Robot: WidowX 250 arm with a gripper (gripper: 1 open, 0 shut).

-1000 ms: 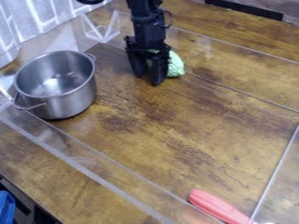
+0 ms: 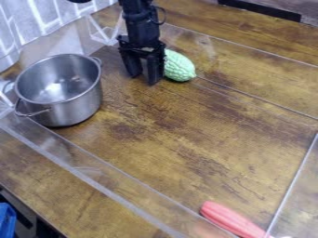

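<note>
The black gripper (image 2: pixel 143 61) is low over the table at the top middle, just left of a pale green vegetable-like object (image 2: pixel 178 66) with a bumpy surface, which is partly behind it. I cannot tell whether the fingers are open, shut or touching the green object. A steel pot (image 2: pixel 59 85) with two handles stands to the left of the gripper.
A pink object (image 2: pixel 230 218) lies at the bottom right of the wooden table (image 2: pixel 187 139), whose middle is clear. Transparent strips run along the work area. A blue item (image 2: pixel 6 220) is at the lower left edge.
The gripper has moved left, uncovering more of the green object behind it. The pot and pink object have stayed put.
</note>
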